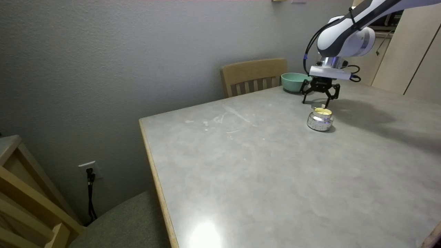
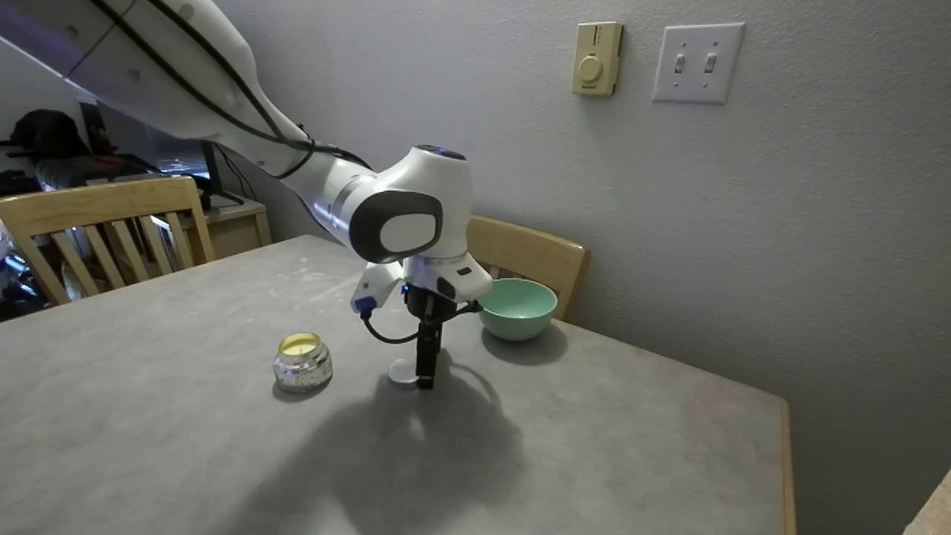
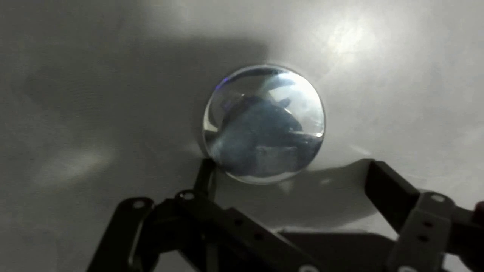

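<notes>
A clear, round glass piece (image 3: pixel 265 124), perhaps a lid, rests on the table; in the second exterior view this glass piece (image 2: pixel 403 371) lies right beside the fingers. My gripper stands open low over the table, one fingertip at the near left edge of the glass in the wrist view and the other well off to the right. Nothing is held. A silvery speckled candle jar (image 1: pixel 320 120), open at the top with yellow wax, stands just in front of the gripper (image 1: pixel 315 105) in the first exterior view. The same jar (image 2: pixel 303 362) is clear of the fingers.
Behind the gripper, near the table's edge, sits a green bowl (image 2: pixel 517 309), empty as far as shows. A wooden chair (image 1: pixel 254 75) backs onto that edge by the wall. Much of the grey table (image 1: pixel 264 177) is bare.
</notes>
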